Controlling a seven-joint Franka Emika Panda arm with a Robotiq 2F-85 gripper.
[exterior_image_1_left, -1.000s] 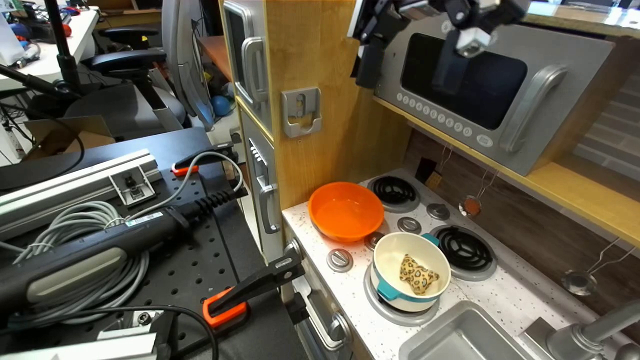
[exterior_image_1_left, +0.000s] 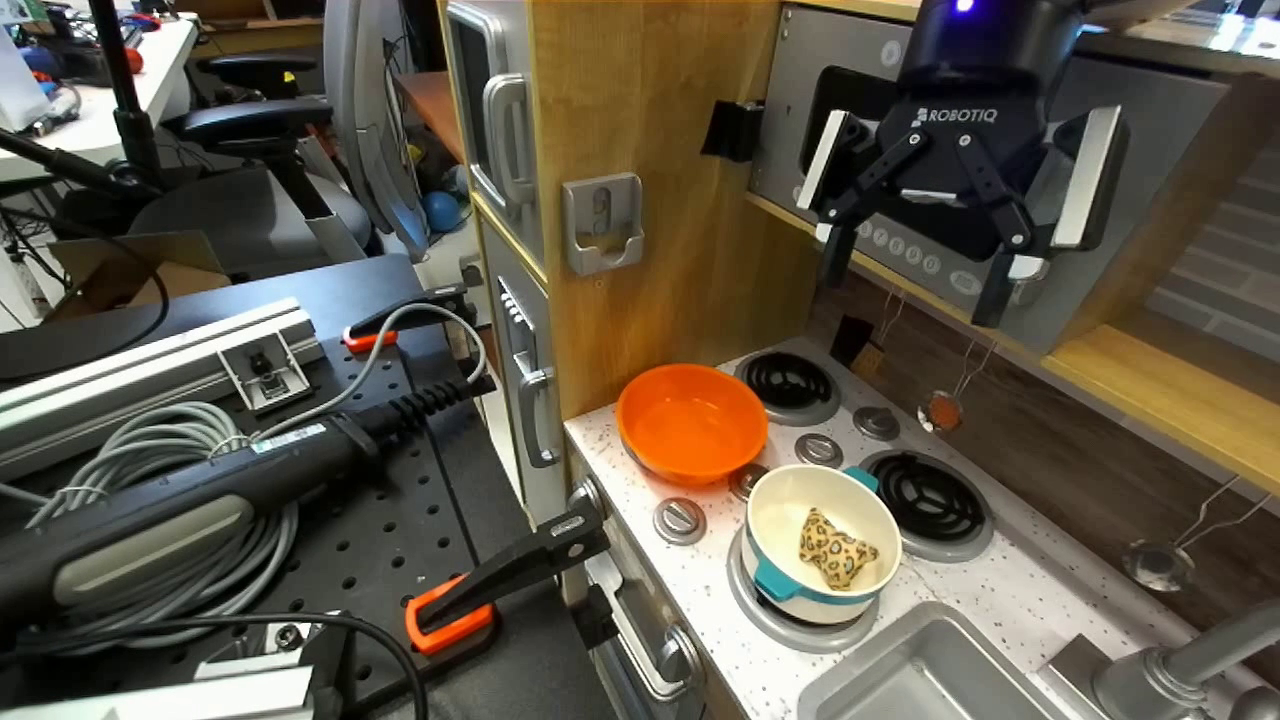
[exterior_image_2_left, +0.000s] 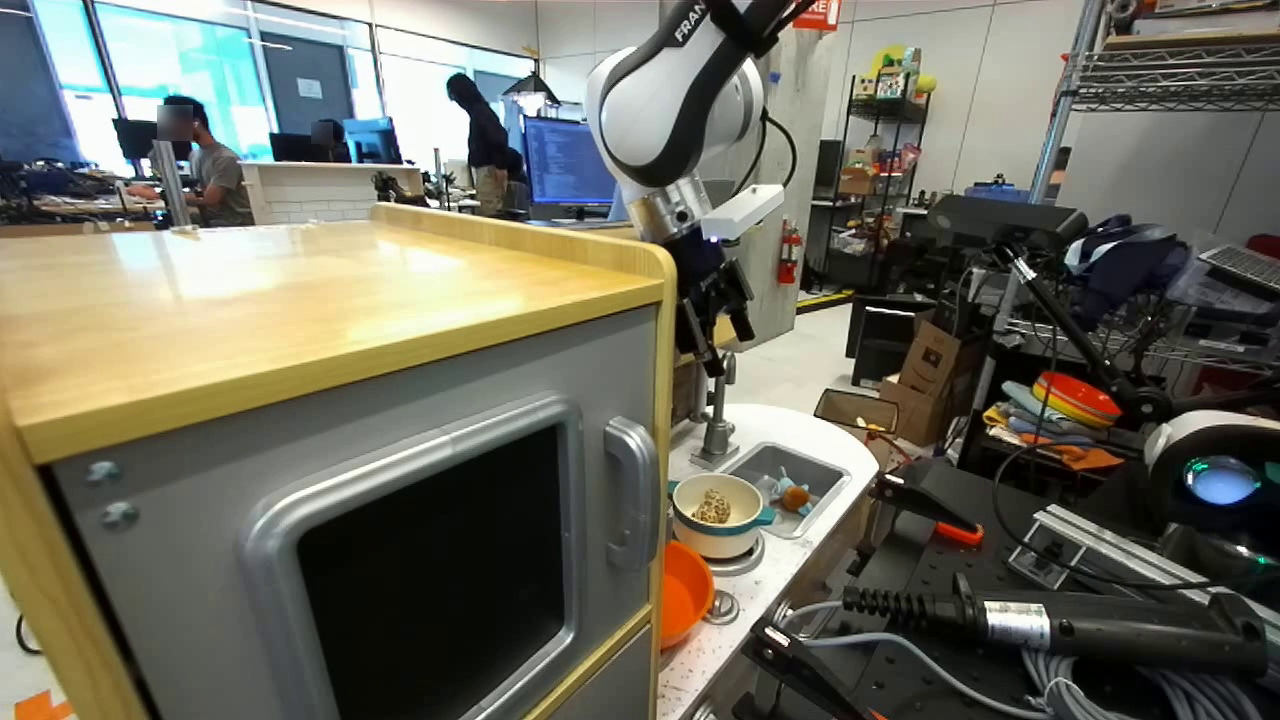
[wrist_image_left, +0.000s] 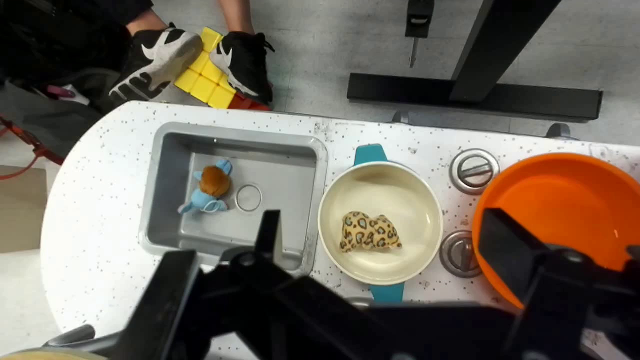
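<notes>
High above the toy stove my gripper (exterior_image_1_left: 918, 282) stands open, its fingers wide apart with nothing between them. Below it, a cream pot (exterior_image_1_left: 768, 510) with teal handles rests on a front burner. Inside the pot lies a small leopard-print cloth toy (wrist_image_left: 366, 231), well clear of the gripper. Beside the pot is an orange bowl (exterior_image_1_left: 692, 420), which looks empty. In the wrist view a blue and brown plush toy (wrist_image_left: 210, 187) lies in the grey sink (wrist_image_left: 276, 162).
A microwave (exterior_image_1_left: 828, 48) on a wooden shelf (exterior_image_1_left: 1182, 384) stands close by the gripper. The faucet (exterior_image_1_left: 1152, 678) rises beside the sink. A wooden panel (exterior_image_1_left: 684, 240) bounds the stove's far end. In the wrist view, the rounded counter end (wrist_image_left: 90, 204) is clear.
My gripper has moved right and lower in exterior view 1, and now covers much of the microwave's front. The pot, leopard-print toy and bowl have stayed in place.
</notes>
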